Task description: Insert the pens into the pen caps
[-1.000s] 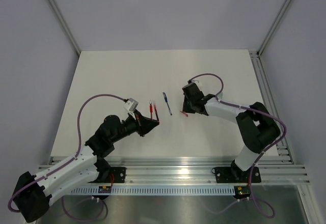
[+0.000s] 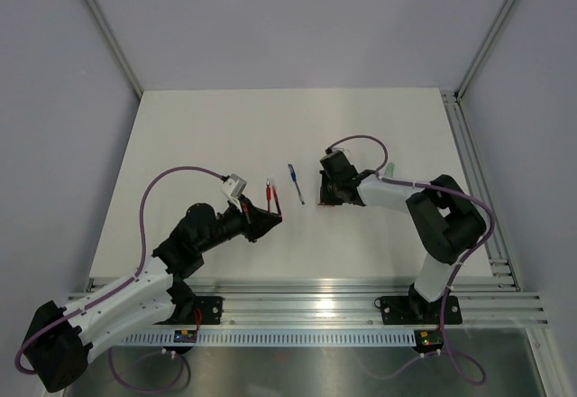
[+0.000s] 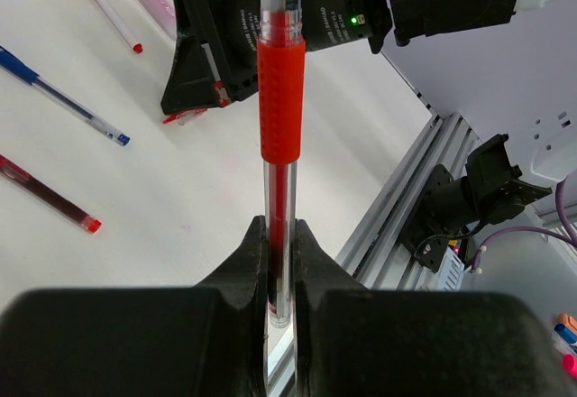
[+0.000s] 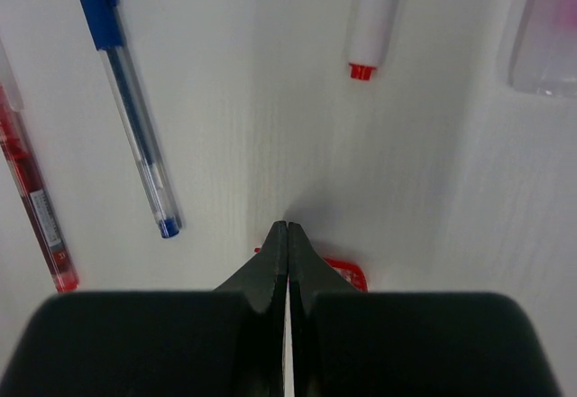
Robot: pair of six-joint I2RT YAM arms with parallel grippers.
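Observation:
My left gripper is shut on an upright red pen (image 3: 280,99), seen clear barrel downward in the left wrist view. My right gripper is shut, low on the table, at a small red cap (image 4: 347,271) that is partly hidden by its fingers; I see nothing clearly held. A blue pen (image 4: 135,117) lies to its left, with another red pen (image 4: 36,198) beyond it. A white pen with a red tip (image 4: 374,18) lies ahead.
A pink translucent item (image 4: 550,36) lies at the right of the right wrist view. The white table (image 2: 198,126) is clear at the back and left.
The right gripper shifted left, now over the red cap, which it covers more in the top view. The left arm is almost still.

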